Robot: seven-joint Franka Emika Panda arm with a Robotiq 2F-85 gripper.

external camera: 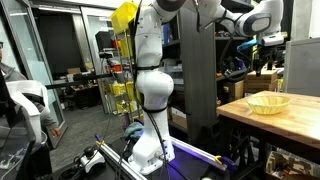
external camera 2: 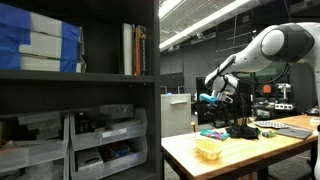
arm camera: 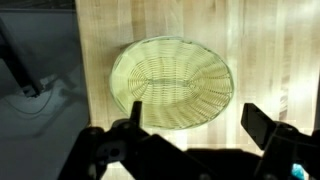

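Observation:
A shallow, pale yellow woven basket (arm camera: 170, 85) lies empty on the wooden table. Exterior view 1 shows the same basket (external camera: 268, 104) near the table's left edge, and exterior view 2 has the basket (external camera 2: 208, 150) by the near corner. My gripper is open, its dark fingers (arm camera: 258, 124) spread wide with nothing between them. It hangs above the basket, well clear of it, pointing down. From the wrist, the basket appears beyond the fingertips and slightly left of centre.
The wooden table (external camera: 300, 123) has bare surface around the basket. In exterior view 2, a dark bundle (external camera 2: 242, 131) and a grey flat tray (external camera 2: 295, 131) lie farther along it. Dark shelving (external camera 2: 110, 85) holds bins at left. Beside the table edge is a drop to the floor.

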